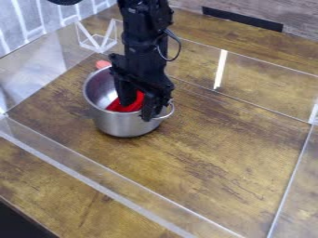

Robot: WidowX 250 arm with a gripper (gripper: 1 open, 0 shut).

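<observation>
A steel pot (122, 122) with a thin side handle stands left of centre on the wooden table. A red object (125, 105) lies inside it, partly hidden by the black gripper (137, 99), which reaches down from the top over and into the pot. Its fingertips are dark and overlap the red object, so whether it holds it is unclear.
A small pink-red item (102, 64) lies behind the pot, partly hidden by the arm. A white wire piece (96, 39) sits at the upper left. The wooden table (224, 139) is clear to the right and in front.
</observation>
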